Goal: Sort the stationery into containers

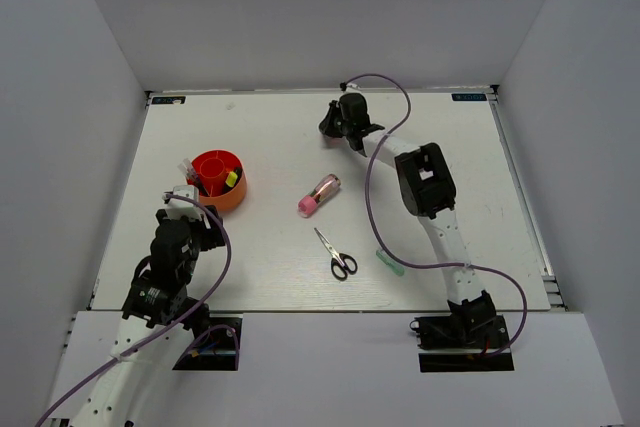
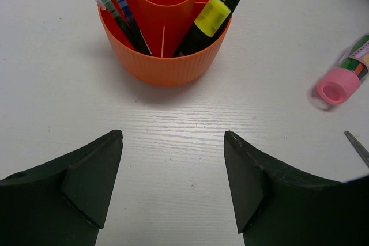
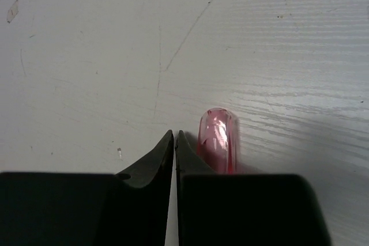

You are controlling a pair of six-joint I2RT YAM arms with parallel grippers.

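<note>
An orange pen holder [image 2: 158,70] holds two pens [image 2: 121,18] and a yellow-capped marker [image 2: 210,15]. My left gripper stands open just short of it. At the back, my right gripper is down at a small pink item [image 3: 219,136], its fingertips together, the item showing beside and behind them; what is between the fingers is hidden. A pink-capped bottle [image 1: 318,194] lies mid-table, with scissors [image 1: 338,259] and a light green item [image 1: 389,261] nearer the front.
The white table [image 1: 270,277] has free room at left back and right. Walls surround it on the back and sides.
</note>
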